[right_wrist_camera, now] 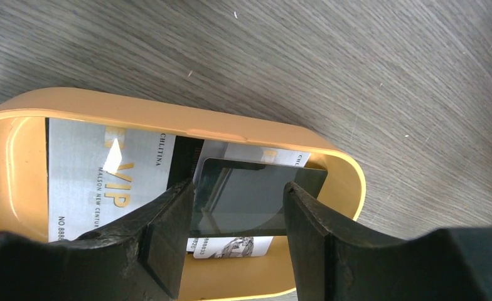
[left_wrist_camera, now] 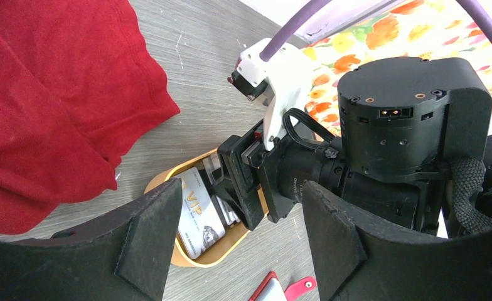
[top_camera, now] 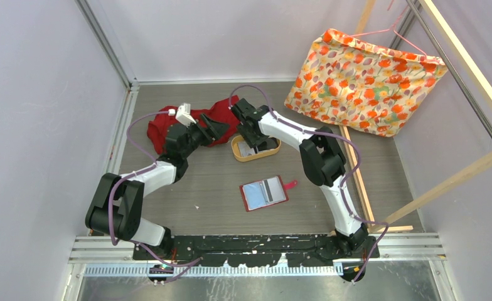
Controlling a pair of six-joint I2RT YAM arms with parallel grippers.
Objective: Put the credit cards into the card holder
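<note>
Several cards lie loose in a tan oval tray (right_wrist_camera: 231,128): a silver VIP card (right_wrist_camera: 99,169) on the left and a black card (right_wrist_camera: 250,194) overlapping others on the right. My right gripper is open over the black card, its fingertips on either side of it in the view; whether they touch it I cannot tell. To the left of the tray, my left gripper (top_camera: 221,127) hangs over the red cloth, open with nothing between its fingers. The card holder (top_camera: 264,193) lies spread open on the table in front of the tray, light blue and grey inside, with a red strap.
The red cloth (top_camera: 162,130) lies bunched behind the left gripper, near the tray. At the back right hangs a flowered fabric (top_camera: 366,81) beside wooden poles (top_camera: 356,182). Bare table surrounds the card holder.
</note>
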